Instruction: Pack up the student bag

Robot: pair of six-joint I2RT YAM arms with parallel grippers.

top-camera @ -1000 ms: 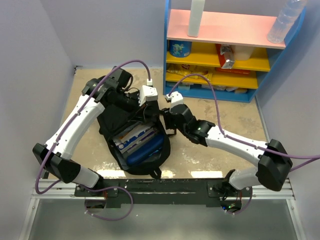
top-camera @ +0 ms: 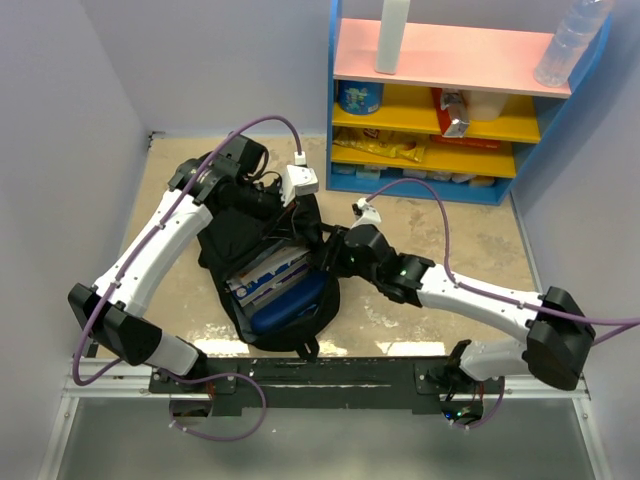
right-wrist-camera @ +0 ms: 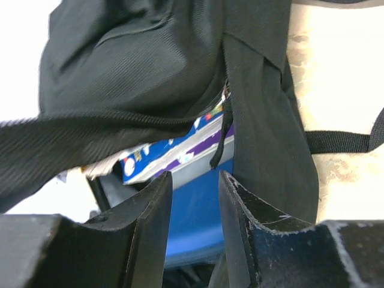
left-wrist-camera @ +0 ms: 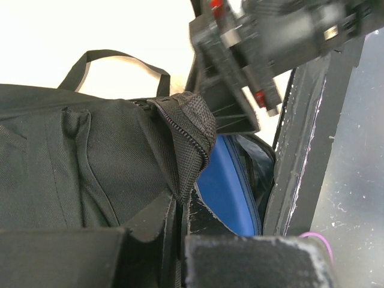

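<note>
The black bag [top-camera: 225, 240] stands at the table's front left, holding books [top-camera: 265, 270] and a blue case [top-camera: 285, 308]; in the right wrist view the books [right-wrist-camera: 186, 150] show below a dark flap. My left gripper [top-camera: 285, 210] is over the bag's upper part; in its wrist view the gripper is shut on the bag's zippered edge [left-wrist-camera: 186, 135]. My right gripper [top-camera: 335, 250] is at the bag's right rim; in its wrist view the gripper stands part open, its fingertips close to the black fabric and the blue case.
A blue shelf unit [top-camera: 515, 85] with pink and yellow shelves holds bottles, a blue can [top-camera: 360, 96] and packets at the back right. Bare table [top-camera: 470, 230] lies right of the bag. The table's front edge runs just below the bag.
My right arm has shifted, its gripper now lower in the top view, angled toward the bag's opening at the right rim. The left arm is nearly still.
</note>
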